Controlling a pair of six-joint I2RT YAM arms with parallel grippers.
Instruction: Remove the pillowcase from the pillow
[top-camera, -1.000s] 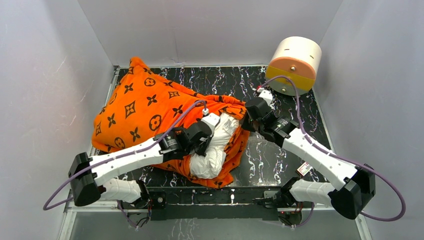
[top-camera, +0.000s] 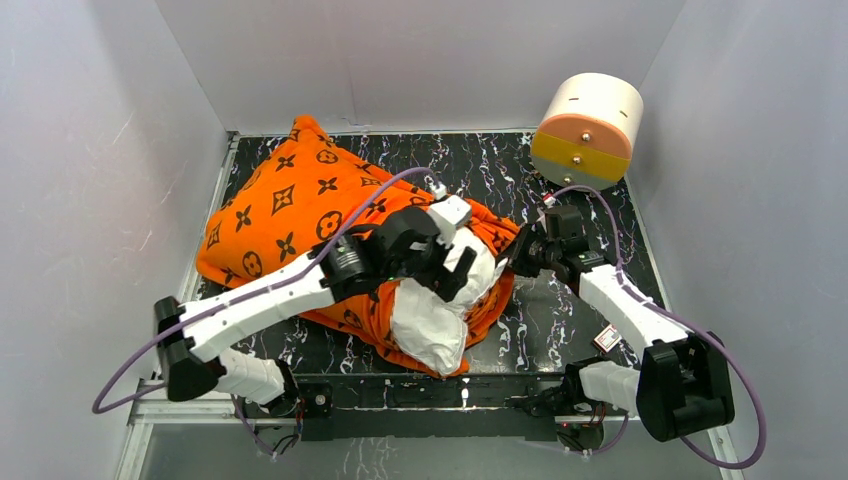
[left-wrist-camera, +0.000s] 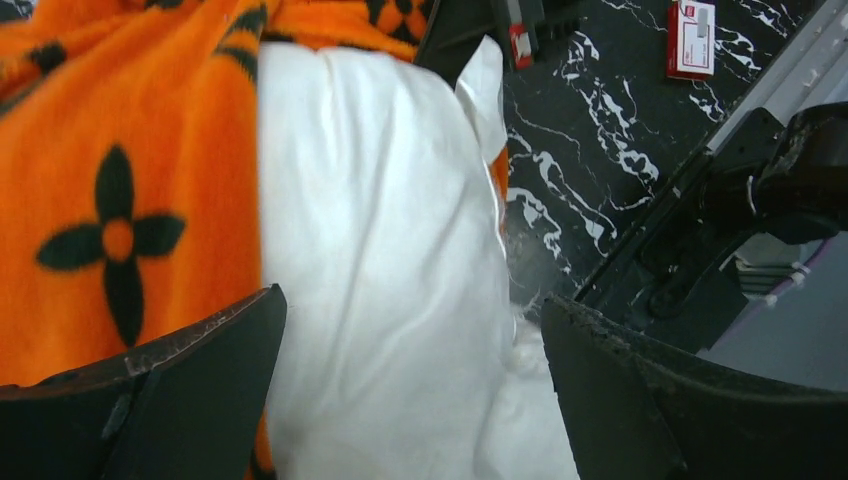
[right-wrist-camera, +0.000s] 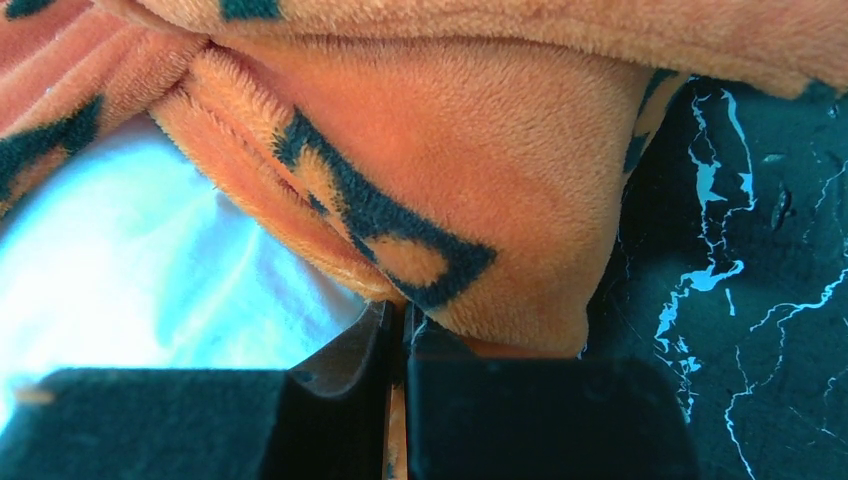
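Observation:
An orange pillowcase (top-camera: 290, 215) with dark flower patterns covers the left part of the pillow. The white pillow (top-camera: 430, 325) bulges out of its opening at the right, and orange cloth still runs around that end. Above the exposed white stands my left gripper (top-camera: 460, 280), open; in the left wrist view its fingers (left-wrist-camera: 200, 385) are wide apart with the pillow below them. My right gripper is shut on the pillowcase's hem, at the opening's far right corner. White fabric shows just left of those fingers in the right wrist view.
A white and yellow rounded box (top-camera: 590, 130) stands at the back right. On the black marbled table lies a small red and white packet (top-camera: 607, 338) near the right arm. Bare table (top-camera: 545, 320) shows right of the pillow.
My left gripper has come off the white pillow, opened and moved right and up. The right gripper has shifted right, drawing the pillowcase's edge along. More white shows now.

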